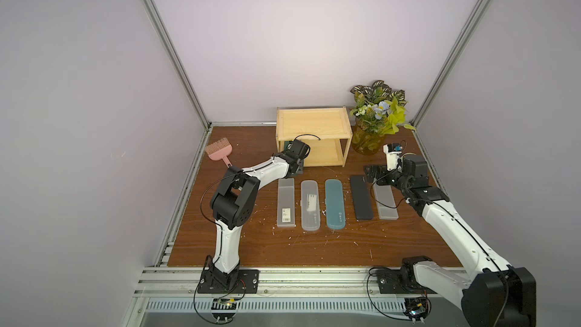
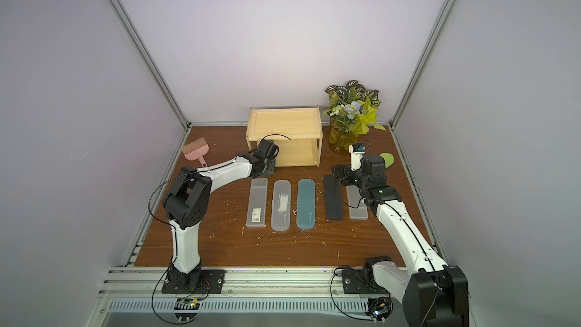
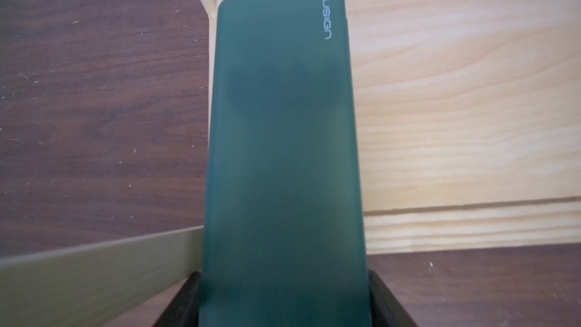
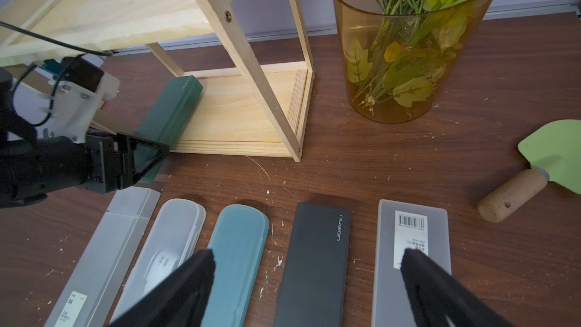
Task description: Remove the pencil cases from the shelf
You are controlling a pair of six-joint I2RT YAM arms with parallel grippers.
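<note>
A dark green pencil case [image 3: 278,145] lies on the lower board of the wooden shelf [image 4: 248,103] at its left end, its near end sticking out past the front edge. My left gripper is around that near end, a finger at each side; whether it grips is unclear. My right gripper is open above a row of pencil cases on the table: grey [image 4: 100,254], clear [image 4: 181,224], teal [image 4: 239,242], black [image 4: 311,266] and grey with a label [image 4: 410,236].
A vase of flowers [image 4: 393,66] stands right of the shelf. A green trowel [image 4: 547,151] lies at the right, a pink brush [image 1: 218,150] at the left. The near strip of table is mostly clear.
</note>
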